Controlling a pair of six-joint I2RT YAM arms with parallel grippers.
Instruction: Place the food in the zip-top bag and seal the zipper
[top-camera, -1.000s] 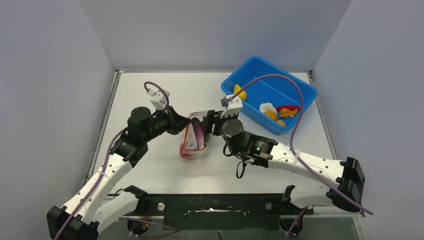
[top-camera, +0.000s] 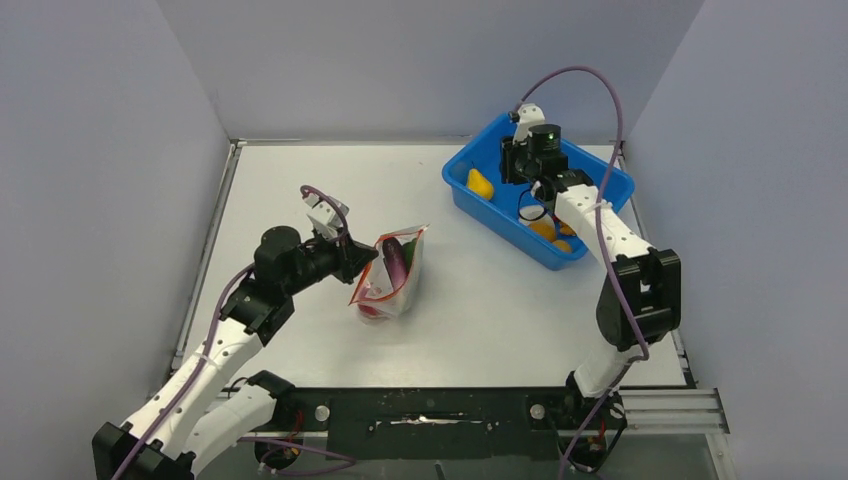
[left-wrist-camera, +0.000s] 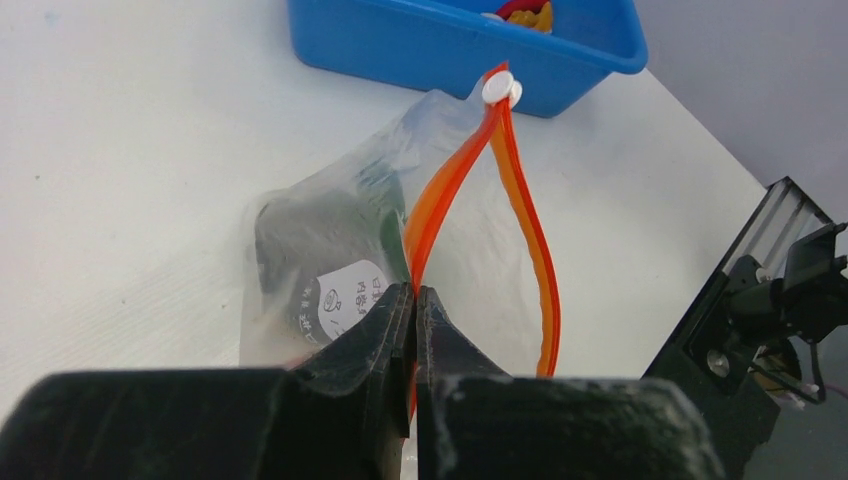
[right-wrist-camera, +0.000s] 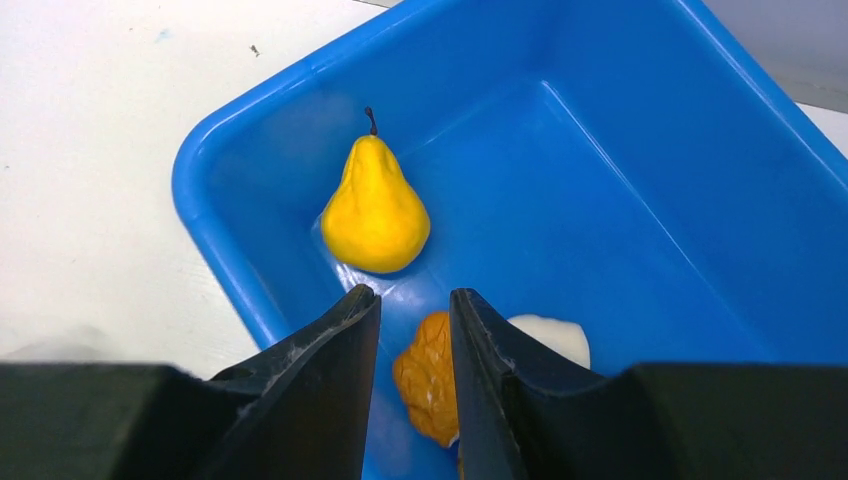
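In the top view a clear zip top bag with an orange-red zipper stands on the table, its mouth spread. Inside it lie a purple eggplant and something green. My left gripper is shut on the bag's edge by the orange zipper strip; a white slider sits at the strip's far end. Over the blue bin hangs my right gripper, fingers part open and empty. Beyond its fingertips a yellow pear sits in the bin's corner.
Elsewhere in the bin lie a lumpy orange-brown piece and a white piece, partly hidden by the right fingers in the right wrist view. The table between bag and bin is clear. Grey walls enclose the sides and back.
My right arm has swung from the bag's mouth to the far right, over the bin. The left gripper stays at the bag, which has tilted slightly.
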